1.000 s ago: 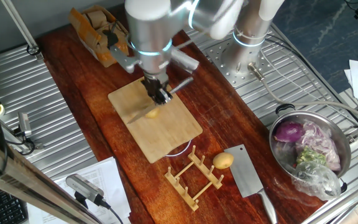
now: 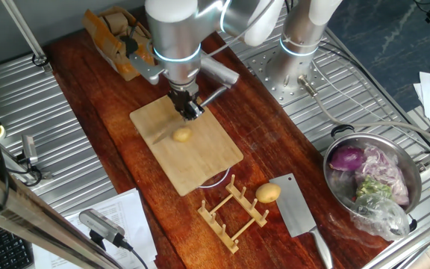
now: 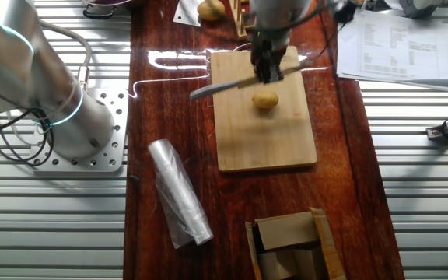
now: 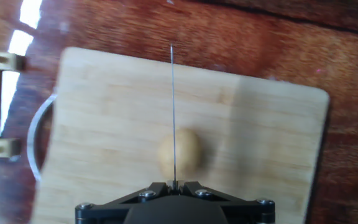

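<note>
My gripper point(image 2: 191, 112) is shut on a knife point(image 3: 212, 89), whose grey handle sticks out to one side in exterior view 2. In the wrist view the knife's thin blade point(image 4: 173, 106) appears edge-on, running straight away from the gripper and crossing in front of a potato. That potato point(image 2: 181, 134) rests on the wooden cutting board point(image 2: 204, 161). Exterior view 2 shows the gripper point(image 3: 268, 70) over the board, with the potato point(image 3: 265, 99) whole and close by. Whether the blade touches it I cannot tell.
Beyond the board's end stand a wooden peg rack point(image 2: 230, 217), a second potato point(image 2: 268, 193) and a cleaver point(image 2: 295, 209). A metal pot point(image 2: 413, 190) holds an onion and bagged vegetables. A cardboard box point(image 3: 329, 245) and a plastic roll point(image 3: 179, 190) lie on the table.
In exterior view 1 the blade crossed in front of the potato about a second ago, and now it does not. Now the potato shows clear of it in exterior view 1, and the blade looks thinner. The potato has stayed put.
</note>
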